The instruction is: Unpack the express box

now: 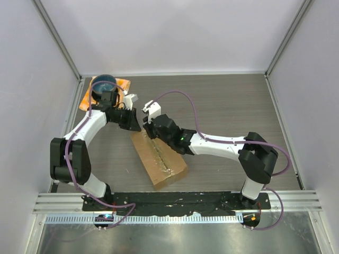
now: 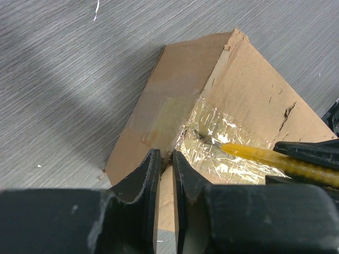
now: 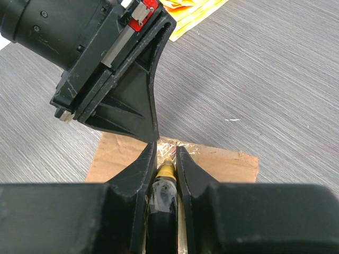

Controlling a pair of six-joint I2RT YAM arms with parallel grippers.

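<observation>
The brown cardboard box (image 1: 145,153) lies tilted on the grey floor, clear tape (image 2: 212,124) running along its seam and over one edge. At its far end, my left gripper has its fingertips close together with a narrow gap, against the box's edge; whether they pinch cardboard cannot be told. My right gripper is shut on a slim yellow-and-black cutting tool (image 2: 249,153). In the left wrist view, the tool's thin dark tip meets the tape just beside the box edge. From above, both grippers hide that end of the box.
A dark blue bowl (image 1: 104,83) stands on an orange-and-white cloth (image 1: 125,84) at the back left, behind my left arm. Open floor (image 1: 228,106) stretches to the right and behind. White walls enclose the space.
</observation>
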